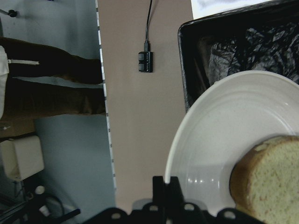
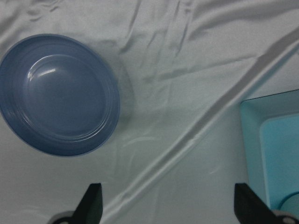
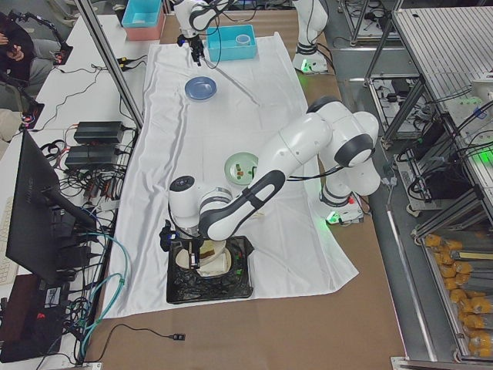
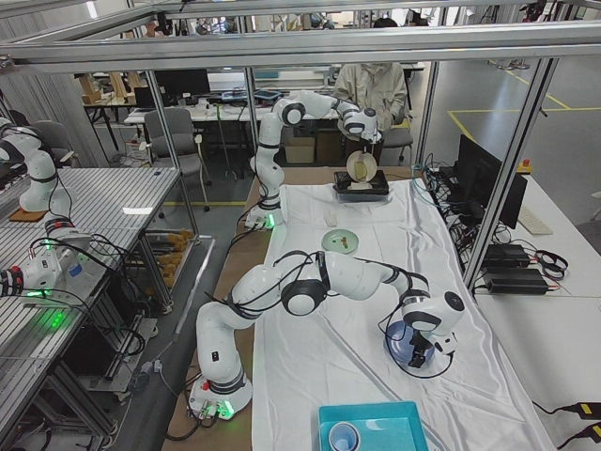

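Observation:
My left gripper is shut on the rim of a cream plate (image 1: 210, 130) holding a round piece of bread (image 1: 266, 182). In the left camera view that plate is over a black tray (image 3: 177, 285) lined with dark plastic, where a white item is partly hidden. My right gripper is open and empty above the cloth, between a blue plate (image 2: 65, 102) and a turquoise bin (image 2: 254, 140).
A green plate (image 3: 231, 166) with small pieces lies mid-table. The bin holds a cup (image 4: 344, 437). A monitor (image 3: 31, 216) and cables line one side. The cloth's middle is otherwise clear.

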